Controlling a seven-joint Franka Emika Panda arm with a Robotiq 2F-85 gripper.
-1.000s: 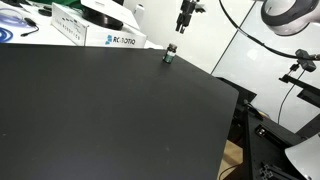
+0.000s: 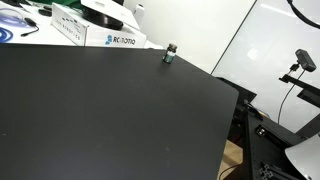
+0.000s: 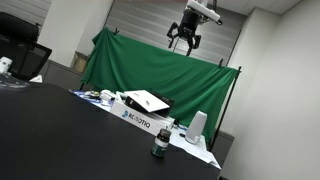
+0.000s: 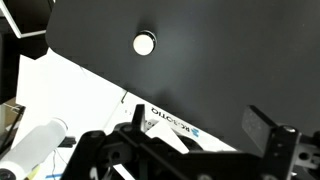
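A small dark bottle with a pale label stands upright near the table's far edge; the second exterior view has the same bottle on the near side of the white box. High above the table, in front of the green curtain, my gripper is open and empty. From the wrist, the bottle's white top appears well away from the open gripper, toward the upper left. The first exterior view does not include the gripper.
Behind the table's far edge sits a white box with printed lettering, near cables at the left. Most of the black tabletop is bare. A green curtain hangs behind.
My gripper has risen from above and behind the bottle, leaving the top of the first exterior view. The bottle has stayed in place.
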